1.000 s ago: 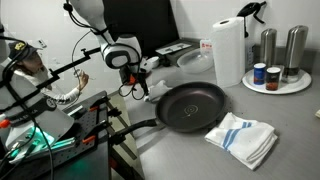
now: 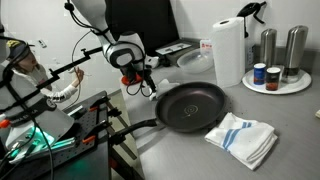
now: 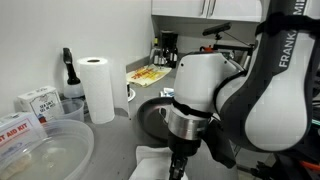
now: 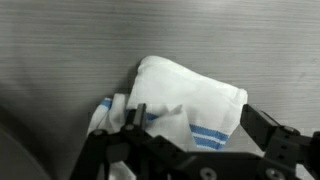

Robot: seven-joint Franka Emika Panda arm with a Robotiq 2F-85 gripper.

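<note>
In the wrist view a crumpled white cloth point(image 4: 185, 92) with blue stripes lies on the grey counter below my gripper. The fingers are wide apart, one finger on each side of part of the cloth. Exterior view 2 shows the cloth point(image 3: 152, 160) under the gripper, in front of the pan. In exterior view 1 my gripper point(image 2: 147, 88) is low beside the pan's left rim, with most of the cloth hidden. A second, folded white towel point(image 2: 240, 138) with blue stripes lies flat right of the pan.
The black frying pan point(image 2: 192, 107) stands close to the gripper, its handle point(image 2: 133, 131) pointing toward the front left edge. Behind are a clear bowl point(image 2: 196, 66), a paper towel roll point(image 2: 229, 55) and a plate point(image 2: 277, 86) with jars and mills. Counter between pan and folded towel is clear.
The hand has shifted slightly to the right and tilted a little over the crumpled cloth. Pan and folded towel have stayed in place.
</note>
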